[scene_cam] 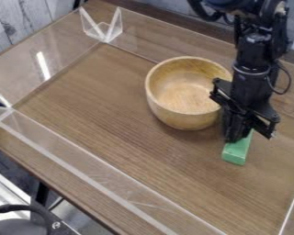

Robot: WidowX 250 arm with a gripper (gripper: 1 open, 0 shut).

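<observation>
My black gripper (242,124) reaches down at the right, over a green block (235,149) lying on the wooden table (88,174). Its lower end hides the block's upper part; it is too small and dark to see whether anything sits between the fingers. A large tan bowl (175,92) stands just left of the gripper.
A clear V-shaped plastic object (103,26) is at the back left. Black hardware (21,220) is at the bottom left corner. The left and front of the table are clear.
</observation>
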